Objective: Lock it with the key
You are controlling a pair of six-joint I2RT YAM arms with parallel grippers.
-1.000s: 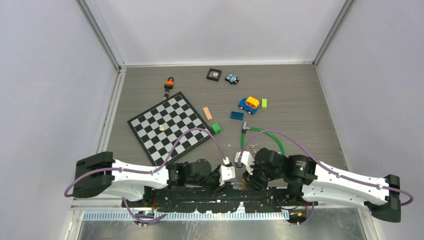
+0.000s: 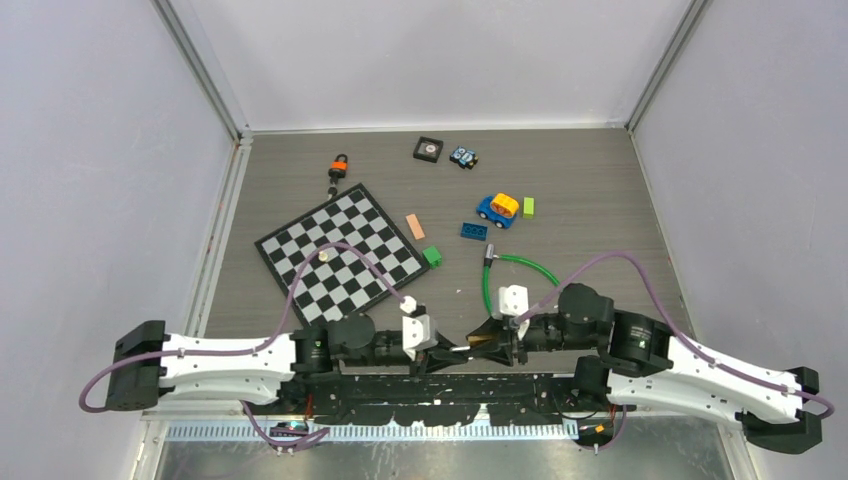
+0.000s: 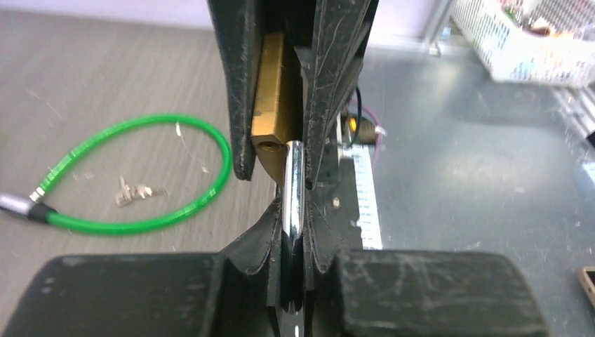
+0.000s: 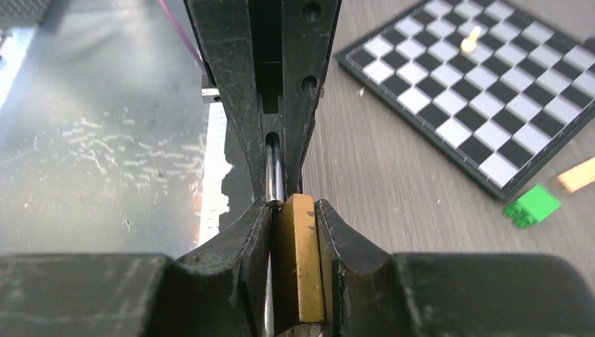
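Note:
Near the front centre in the top view, my left gripper (image 2: 440, 352) and right gripper (image 2: 478, 342) face each other. The right is shut on a brass lock body, which shows between its fingers in the left wrist view too. My left gripper is shut on a shiny silver shackle (image 3: 293, 203), whose tip meets the brass body at a hole in its end. A green cable loop (image 3: 140, 221) lies on the table, with small silvery keys (image 3: 137, 191) inside it in the left wrist view.
A checkerboard (image 2: 340, 255) lies at left. A green brick (image 2: 432, 256), blue brick (image 2: 474, 230), toy cars (image 2: 497, 211) and small black box (image 2: 428, 149) are scattered behind the grippers. The right part of the table is mostly clear.
Both grippers have moved up in the top view and slightly leftward, with the brass body and shackle still held between them; the left arm has swung further left.

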